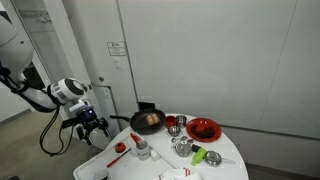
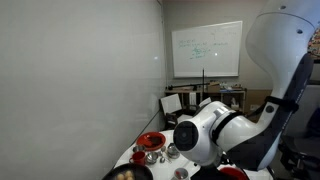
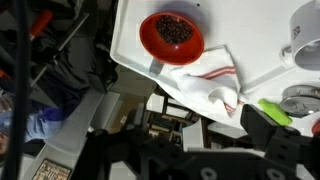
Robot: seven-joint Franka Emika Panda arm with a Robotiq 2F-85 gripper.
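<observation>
My gripper (image 1: pixel 87 131) is off the left side of the white table, apart from everything on it. In the wrist view its dark fingers spread apart along the bottom, and the gripper stands open with nothing between them. Ahead of it lies a white cloth (image 3: pixel 205 72) with reddish stripes. A red bowl (image 3: pixel 171 37) holding small dark pieces stands on the table beside the cloth. To the right are a white mug (image 3: pixel 305 30), a green object (image 3: pixel 273 111) and a metal utensil (image 3: pixel 300 101).
A dark pan (image 1: pixel 149 122) with brownish food stands at the table's back left. Near the back are small red and metal cups and a large red plate (image 1: pixel 204 130). Metal utensils (image 1: pixel 184 147) crowd the middle. Off the table edge is dark clutter (image 3: pixel 85 65).
</observation>
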